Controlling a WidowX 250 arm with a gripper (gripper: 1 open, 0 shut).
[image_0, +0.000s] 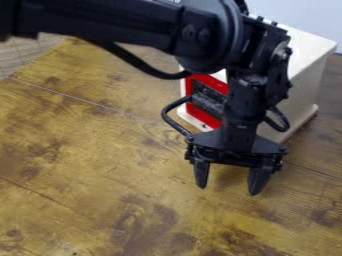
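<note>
My black gripper (230, 174) points down over the wooden floor at the right of center, its two fingers spread apart with nothing between them. Behind it stands a white box-shaped appliance (305, 75) with a red front panel and a dark slotted inner part (206, 98), partly hidden by my wrist and cables.
Bare wooden floor (94, 170) fills the left and lower parts of the view. My dark upper arm spans the top left, and a pale wall shows at the top right behind the appliance.
</note>
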